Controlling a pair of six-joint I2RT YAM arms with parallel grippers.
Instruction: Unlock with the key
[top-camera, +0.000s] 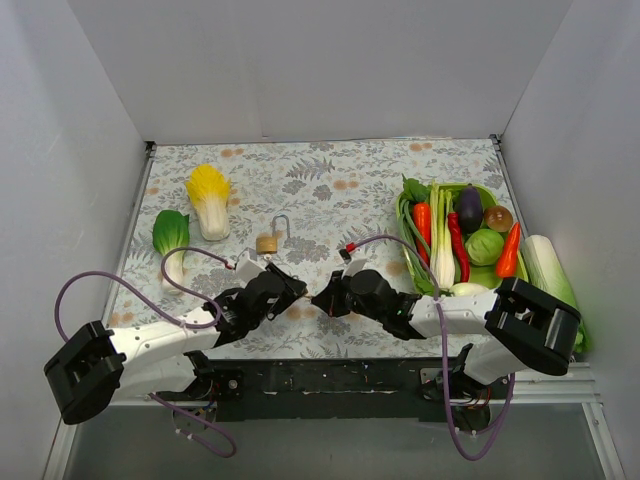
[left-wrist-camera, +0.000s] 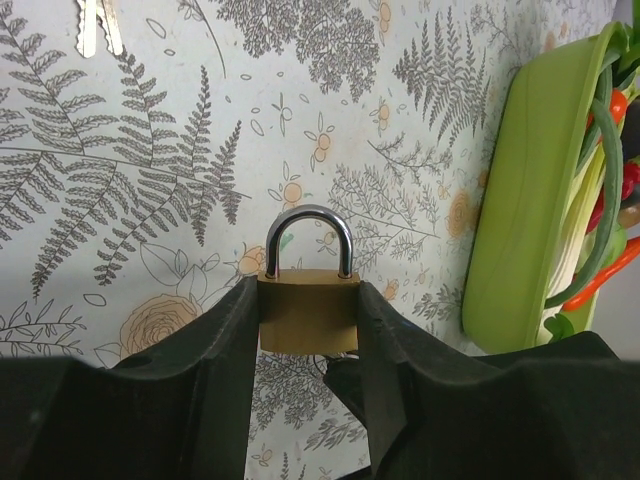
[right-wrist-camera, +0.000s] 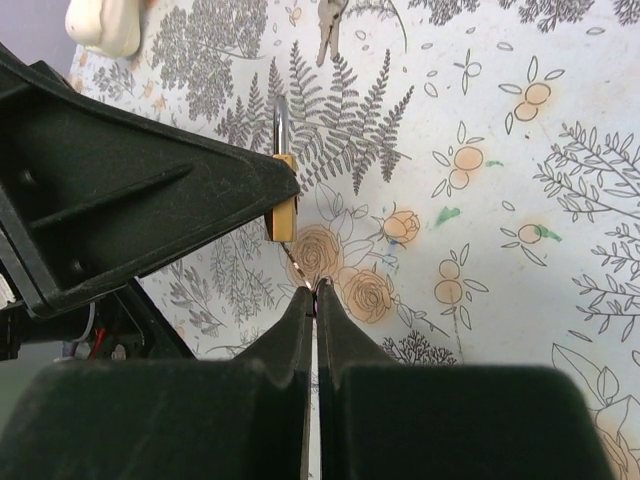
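Observation:
A brass padlock (left-wrist-camera: 308, 312) with its silver shackle closed is gripped by its sides between the fingers of my left gripper. The right wrist view shows this padlock (right-wrist-camera: 284, 205) edge-on behind a black left finger (right-wrist-camera: 190, 190). My right gripper is shut on a thin silver key (right-wrist-camera: 297, 266), whose blade reaches the padlock's underside. How far it sits inside the keyway cannot be told. From above, the left gripper (top-camera: 303, 292) and right gripper (top-camera: 317, 300) nearly meet over the front middle of the table; the held padlock is mostly hidden there.
A second padlock (top-camera: 267, 243), shackle open, lies on the table behind the left gripper. Other keys (left-wrist-camera: 98, 28) rest on the patterned cloth. A green vegetable basket (top-camera: 405, 235) fills the right side; bok choy (top-camera: 171, 235) and yellow cabbage (top-camera: 209, 200) lie left. The back middle is free.

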